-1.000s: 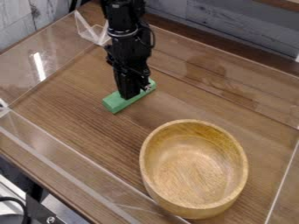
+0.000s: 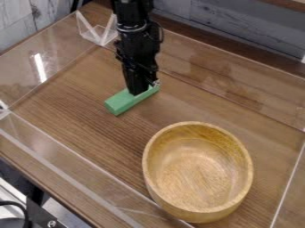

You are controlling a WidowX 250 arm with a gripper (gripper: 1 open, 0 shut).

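A flat green bar point(image 2: 123, 103) lies diagonally on the wooden table, left of centre. The black gripper point(image 2: 141, 84) reaches down from the top over the bar's upper right end, its tips at or just above it; it is shut, with nothing visible between its fingers. Whether it touches the bar is unclear. A round light-wood bowl point(image 2: 197, 169) stands at the lower right.
The wooden table point(image 2: 71, 134) is mostly clear to the left and upper right. A clear plastic piece sits at the left edge, and black cables lie at the lower left corner.
The gripper's arm has shifted slightly, toward the upper right end of the bar. The bar and bowl look unmoved.
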